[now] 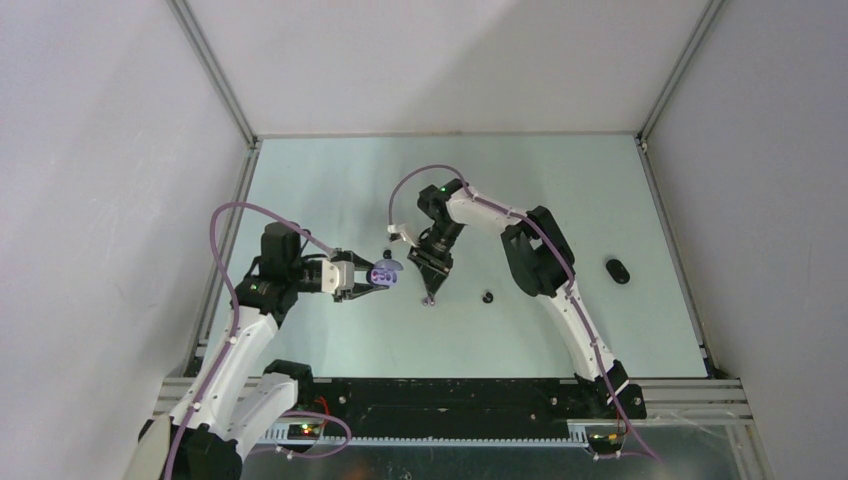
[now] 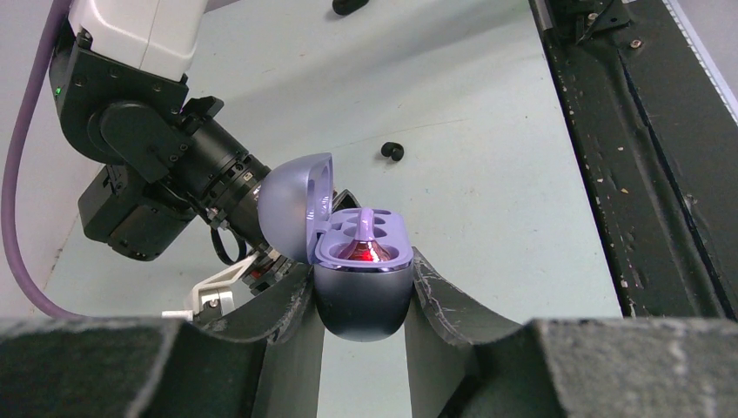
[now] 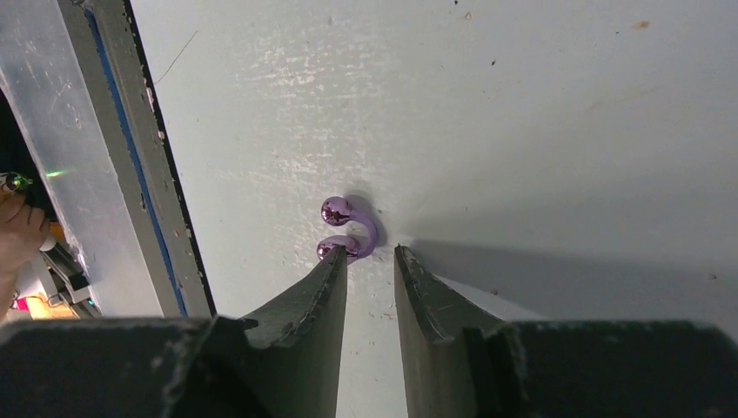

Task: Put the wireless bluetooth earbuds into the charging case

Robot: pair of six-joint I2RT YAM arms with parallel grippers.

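My left gripper is shut on the lilac charging case, which is held upright with its lid open; a lilac stem and red glow show in its slots. A lilac earbud lies on the white table, curved, with two rounded metallic-tipped ends visible, possibly a pair. My right gripper is down beside it, one fingertip over or against the lower end. Its fingers show a narrow gap; whether anything is gripped there cannot be told.
A small black earbud lies right of the right gripper, another dark piece behind the held case. A black case sits at the far right. The table's front is clear.
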